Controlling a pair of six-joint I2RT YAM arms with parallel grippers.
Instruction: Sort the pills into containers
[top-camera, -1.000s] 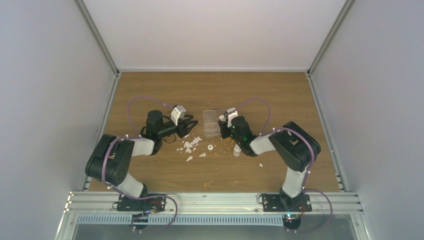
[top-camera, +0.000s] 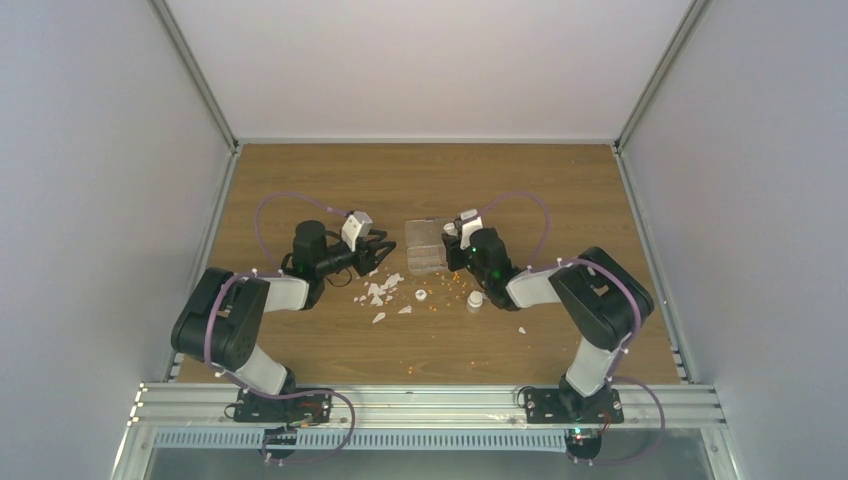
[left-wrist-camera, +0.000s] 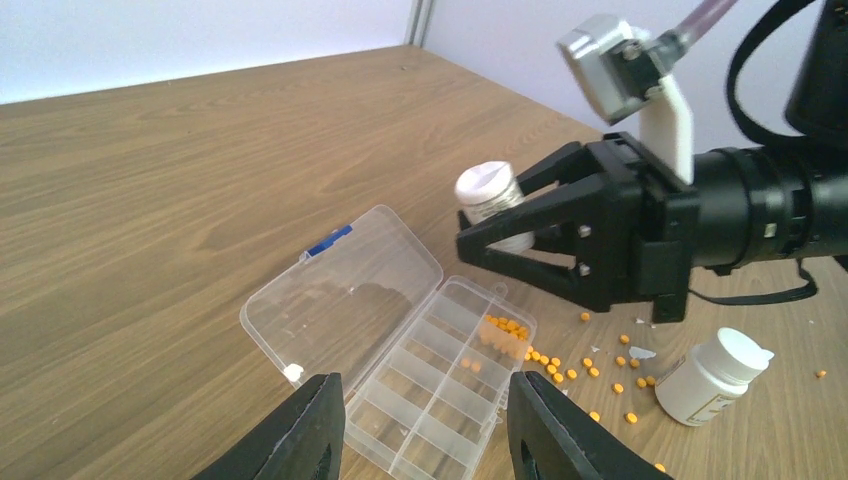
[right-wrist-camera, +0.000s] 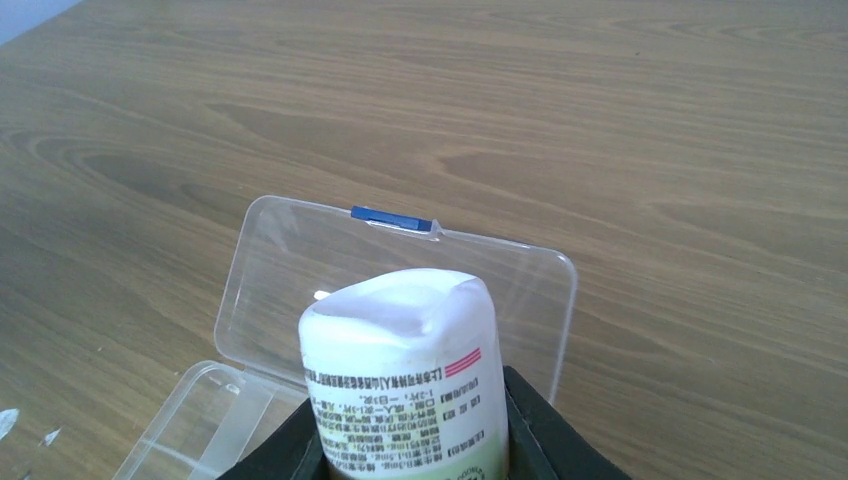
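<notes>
A white pill bottle with a printed label (right-wrist-camera: 405, 400) fills the lower middle of the right wrist view. My right gripper is shut on it, above the right side of the clear pill organizer (left-wrist-camera: 395, 385). The organizer's lid (left-wrist-camera: 340, 290) lies folded open. Orange pills (left-wrist-camera: 505, 328) are bunched in its far right compartments; the nearer compartments look empty. More orange pills (left-wrist-camera: 590, 370) lie loose on the table beside the box. To the left of the box, my left gripper (top-camera: 390, 241) stands open with nothing between its fingers.
A second white bottle (left-wrist-camera: 705, 380) stands capped on the table, right of the loose pills. A white cap (top-camera: 420, 295) and several white scraps (top-camera: 378, 291) lie in front of the box. The wood behind the box is clear.
My right gripper, with the bottle in it, shifted slightly right over the box. The left arm stayed still.
</notes>
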